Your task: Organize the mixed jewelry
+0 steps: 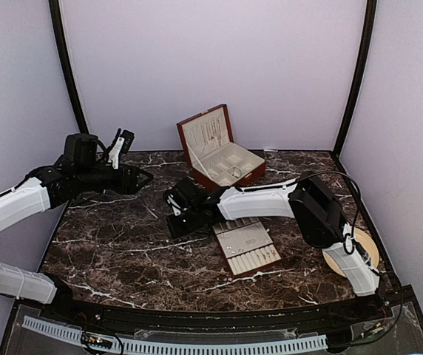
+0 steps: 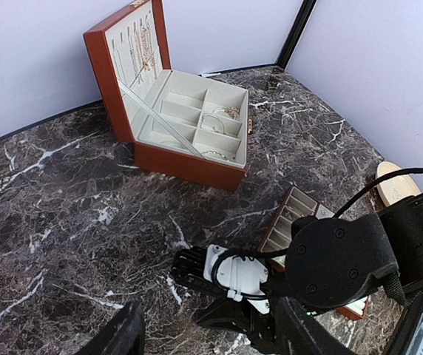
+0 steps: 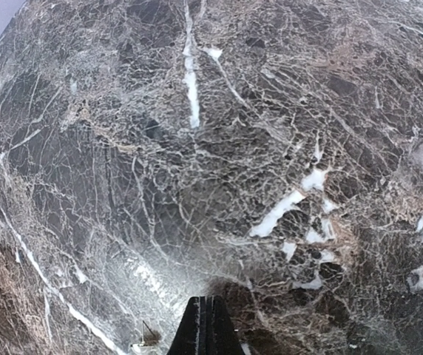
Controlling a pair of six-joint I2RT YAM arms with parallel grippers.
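In the right wrist view my right gripper is shut, its two fingertips together and nothing between them. Left of the fingers, low in that view, a small silver earring (image 3: pixel 139 346) with a thin wire lies on the marble, partly cut off by the frame edge. My left gripper hangs open and empty over the left side of the table. The open red jewelry box (image 1: pixel 254 174) stands at the back, necklaces hung in its lid and a bracelet in one compartment. A flat jewelry tray (image 1: pixel 245 240) lies right of my right gripper, partly hidden by that arm.
A pale round plate (image 1: pixel 370 248) lies at the far right, beyond the right arm. One small gold clasp is fixed to the box's right wall. The marble table (image 1: pixel 108 251) is largely bare on the left and at the front.
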